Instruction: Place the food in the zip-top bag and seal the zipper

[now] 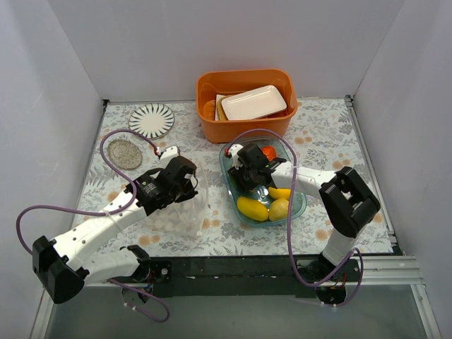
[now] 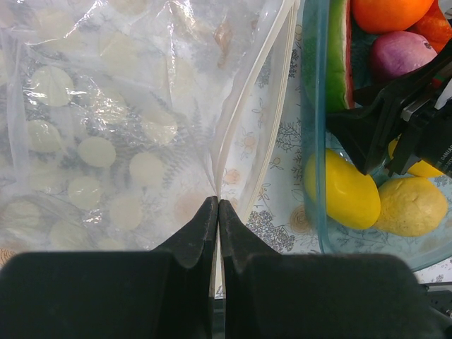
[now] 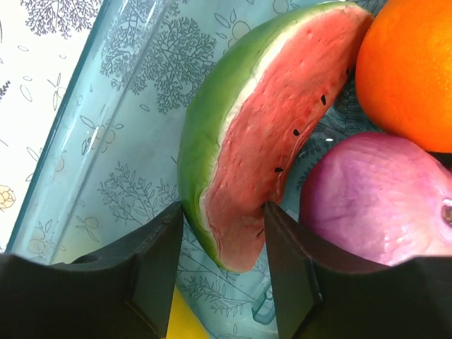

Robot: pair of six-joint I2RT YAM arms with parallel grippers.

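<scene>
A clear zip top bag (image 2: 106, 134) lies flat on the left half of the table. My left gripper is shut at its mouth, with the thin zip edge running into the fingertips. Inside the blue-tinted tray, a watermelon slice (image 3: 261, 134) stands with green rind to the left and red flesh to the right. My right gripper is part open around the slice's near end, a finger on each side; whether both pads press on it I cannot tell. Beside it are a purple onion-like food (image 3: 374, 198) and an orange (image 3: 409, 70).
Yellow foods (image 1: 252, 208) and a potato-like one (image 1: 279, 210) lie in the tray's (image 1: 304, 206) near part. Behind stands an orange bin (image 1: 247, 131) holding a white tray. A striped plate (image 1: 152, 121) and a round mat (image 1: 125, 154) lie back left. Table space is free at right.
</scene>
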